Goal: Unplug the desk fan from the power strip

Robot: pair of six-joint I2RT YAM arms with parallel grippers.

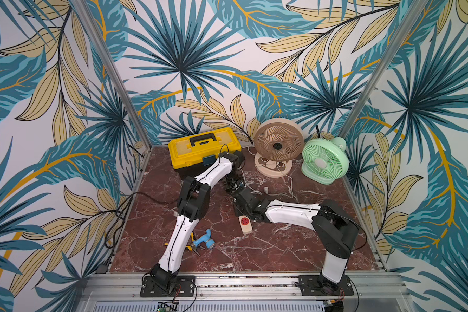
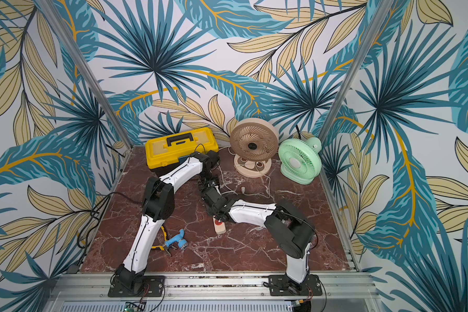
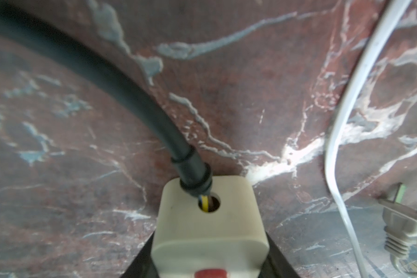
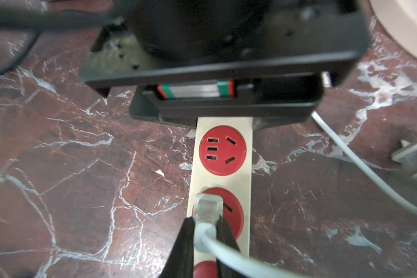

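Observation:
The power strip (image 4: 224, 180) lies on the marble table, red sockets facing up. My left gripper is shut on its far end, where a black cord enters, in the left wrist view. In the right wrist view a white plug (image 4: 208, 208) sits at a middle socket, and my right gripper is around its cable end, part open, fingertips low over the strip; whether it grips is unclear. Another loose plug (image 3: 403, 220) lies beside the strip. The beige fan (image 1: 278, 137) and green fan (image 1: 322, 163) stand at the back right.
The yellow toolbox (image 1: 202, 150) stands at the back left, close behind my left arm. A blue toy-like tool (image 1: 205, 239) and yellow-handled tools lie at the front left. White cables run across the table right of the strip; the front right is fairly clear.

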